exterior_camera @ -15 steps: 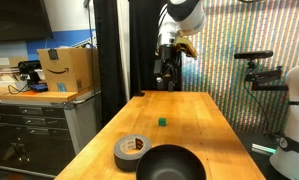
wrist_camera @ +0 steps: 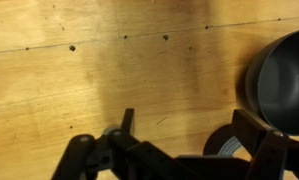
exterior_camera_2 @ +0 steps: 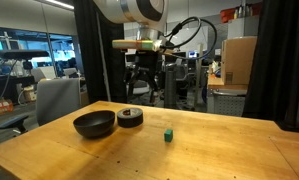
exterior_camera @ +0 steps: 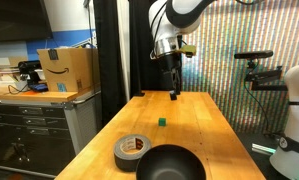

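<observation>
My gripper [exterior_camera: 174, 94] hangs open above the table, well clear of the surface, with nothing between its fingers. Below it stands a small green cube [exterior_camera: 162, 122], alone on the wood; exterior view 2 shows the same cube [exterior_camera_2: 168, 135] right of centre. A black bowl [exterior_camera: 170, 164] and a thick roll of grey tape [exterior_camera: 131, 147] sit side by side at one end of the table. In the wrist view the bowl [wrist_camera: 288, 85] is at the right edge, and the tape roll [wrist_camera: 225, 143] is partly hidden behind a finger. The cube is not clearly visible there.
The wooden table [exterior_camera_2: 224, 150] has wide bare room around the cube. Away from the table, a cardboard box [exterior_camera: 67, 68] rests on a grey drawer cabinet. An office chair [exterior_camera_2: 57, 100] stands beyond the table's edge.
Over the last second the gripper has shifted slightly right and lower in exterior view 1. The cube, bowl and tape have stayed where they were.
</observation>
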